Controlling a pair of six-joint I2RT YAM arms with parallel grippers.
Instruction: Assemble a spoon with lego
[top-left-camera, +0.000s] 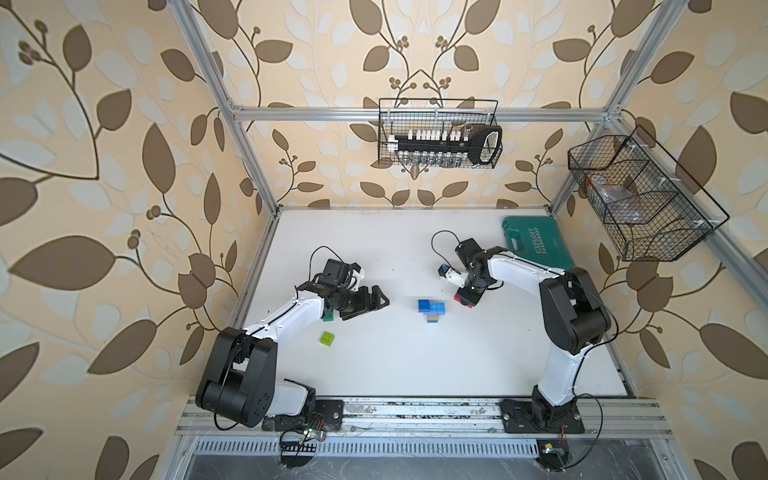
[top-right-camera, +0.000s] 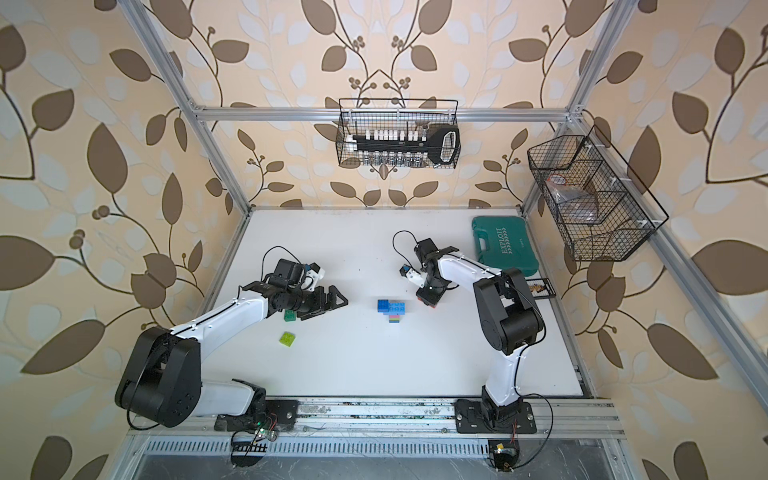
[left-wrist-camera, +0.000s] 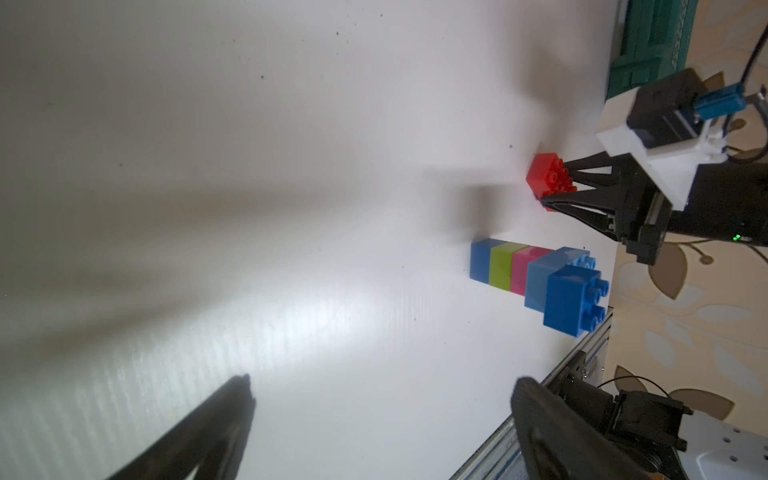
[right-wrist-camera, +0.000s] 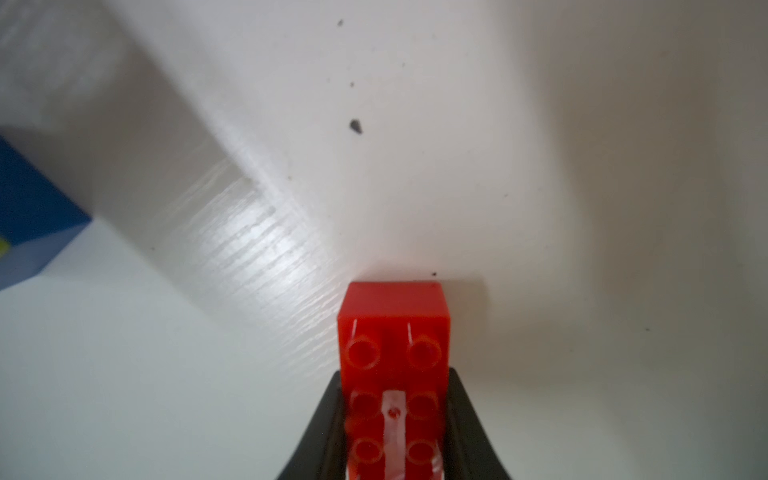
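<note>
In the right wrist view my right gripper is shut on a red brick (right-wrist-camera: 393, 297), its fingers along the brick's sides. To its left on the table stands a joined stack: a dark blue brick (left-wrist-camera: 569, 300) and a lighter blue brick (left-wrist-camera: 552, 276) on top, over pink (left-wrist-camera: 524, 268), green (left-wrist-camera: 502, 265) and blue (left-wrist-camera: 482, 260) bricks. My left gripper (top-left-camera: 380, 297) hangs open over the left part of the table, nothing between its fingers. Near it lie a lime green brick (top-left-camera: 327, 339) and a darker green brick (top-right-camera: 289, 316), the latter partly hidden by the left arm in the top left view.
A green case (top-left-camera: 537, 242) lies at the back right of the table. Wire baskets (top-left-camera: 438, 136) hang on the frame above. The white table (top-left-camera: 384, 364) is bare in front of the stack and toward the back middle.
</note>
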